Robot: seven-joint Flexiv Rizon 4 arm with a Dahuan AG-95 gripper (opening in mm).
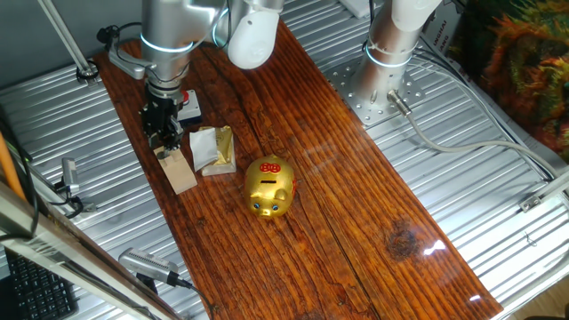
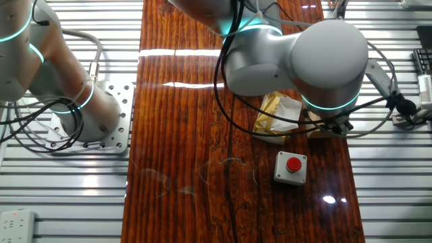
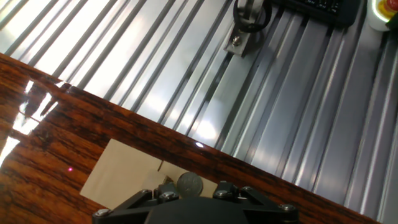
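Observation:
A round silver coin [image 3: 189, 185] faces the camera at the pale wooden block [image 3: 127, 173], near the block's dark slot line. My gripper reaches in from the bottom of the wrist view, its black fingertips apart on either side of the coin. A gap shows between the coin and the right fingertip. From outside, the gripper [image 1: 163, 140] points down over the far end of the block [image 1: 176, 171]. A golden piggy bank [image 1: 269, 187] with a dark slot on its back stands mid-table. In exterior view 2 the arm mostly hides the gripper.
An opened tissue pack [image 1: 213, 149] lies close beside the block. The grey box with a red button [image 2: 291, 167] stands behind the gripper. Just past the block runs the table edge, with ribbed metal [image 3: 143, 68] beyond. The table right of the piggy bank is clear.

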